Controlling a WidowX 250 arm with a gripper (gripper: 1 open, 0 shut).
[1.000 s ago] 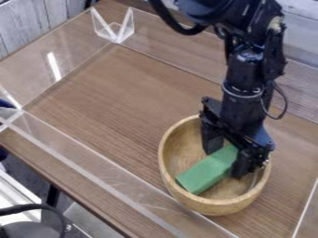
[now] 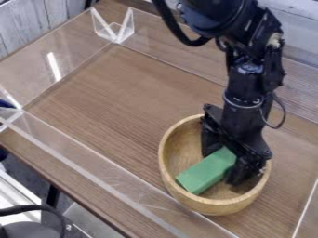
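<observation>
A green block lies tilted inside a round wooden bowl at the lower right of the camera view. My black gripper reaches down from the top right into the bowl, over the upper end of the block. Its fingers are open and partly hide the block and the bowl's far right part; whether they touch the block I cannot tell.
The wooden table is mostly clear to the left and back. A clear plastic piece stands at the back left. A black cable lies at the bottom left.
My gripper has moved slightly lower into the bowl. The green block has stayed about in place.
</observation>
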